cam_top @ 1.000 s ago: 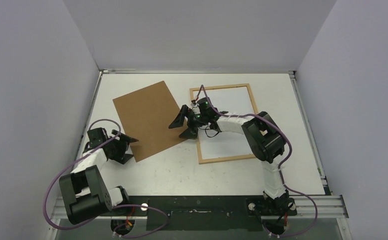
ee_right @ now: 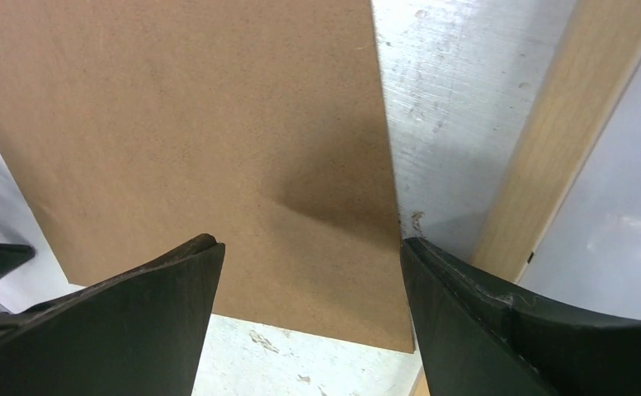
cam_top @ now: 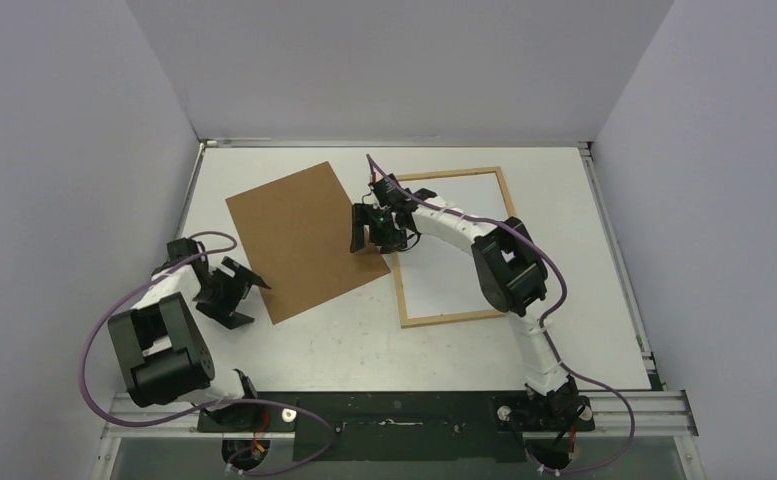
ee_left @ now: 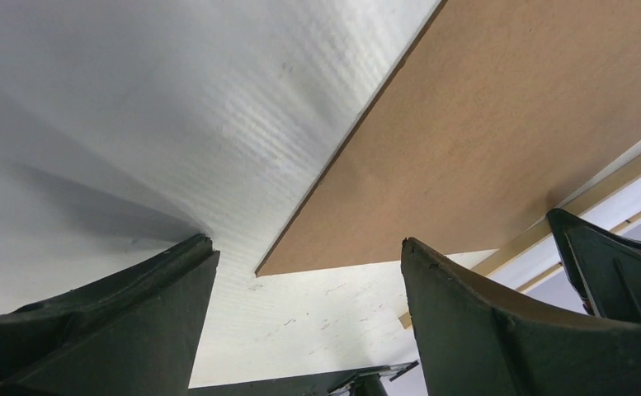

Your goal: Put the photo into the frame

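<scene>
A brown board (cam_top: 299, 240) lies tilted on the white table, left of a wooden frame (cam_top: 445, 319) with a white inner sheet (cam_top: 449, 280). My left gripper (cam_top: 254, 300) is low beside the board's left edge, its fingers apart with nothing between; in the left wrist view the board's near corner shows between them. My right gripper (cam_top: 371, 240) is open, low over the board's right edge beside the frame; in the right wrist view one fingertip (ee_right: 420, 256) is at that edge. No separate photo can be told apart.
Bare table (cam_top: 334, 355) shows in front of the board and right of the frame. Side walls and a back wall enclose the area. Purple cables hang over both arms.
My right gripper has moved up and left in the top view, more upright over the board's edge. My left gripper has shifted slightly left. The board and frame look unmoved.
</scene>
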